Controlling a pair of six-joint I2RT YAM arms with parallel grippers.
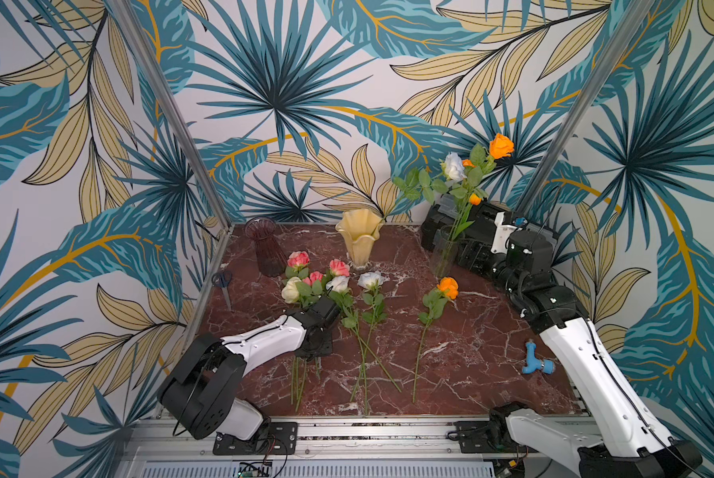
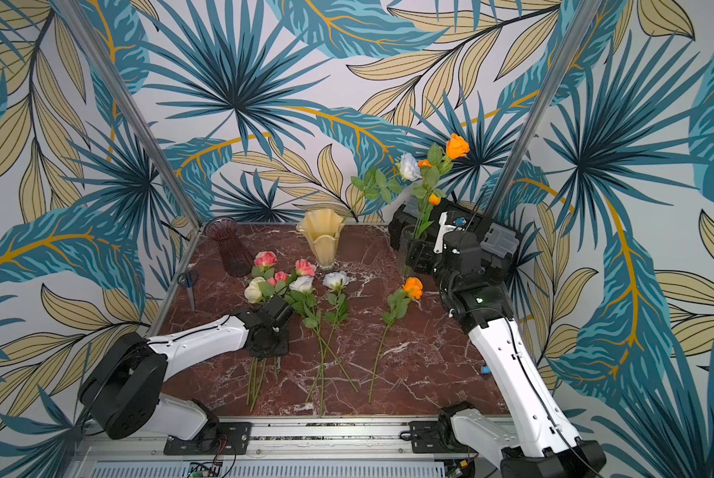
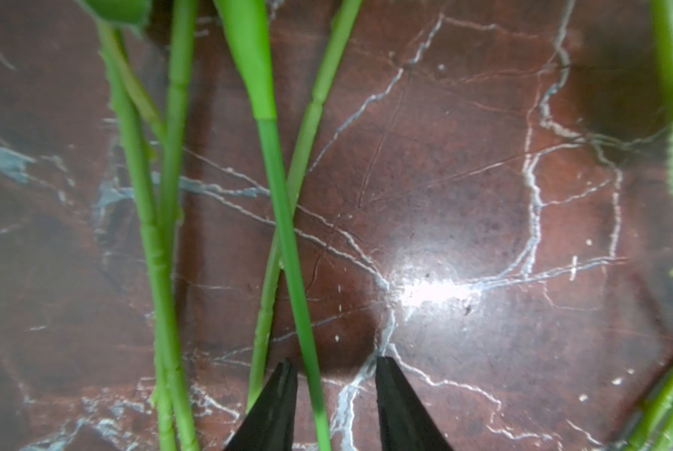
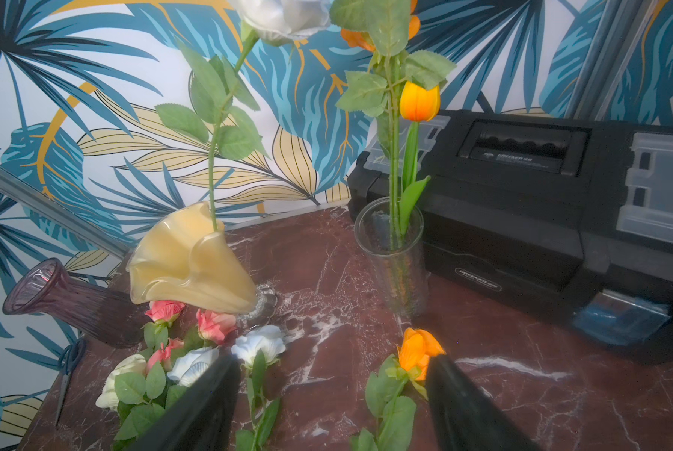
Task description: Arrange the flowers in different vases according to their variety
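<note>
My left gripper points down at the table, part open, with a smooth bright green stem running between its fingers and a gap at its right. The flower on that stem is hidden. Pink roses, a cream rose and white roses lie near the left arm. In the right wrist view, my right gripper is open and empty, above a lying orange flower. A white rose stands in the yellow vase; orange flowers stand in the clear vase. The purple vase looks empty.
A black toolbox sits behind the clear vase. Scissors lie at the table's left edge and a blue object at the right. Crossing stems cover the front middle; bare table shows right of the lying orange flower.
</note>
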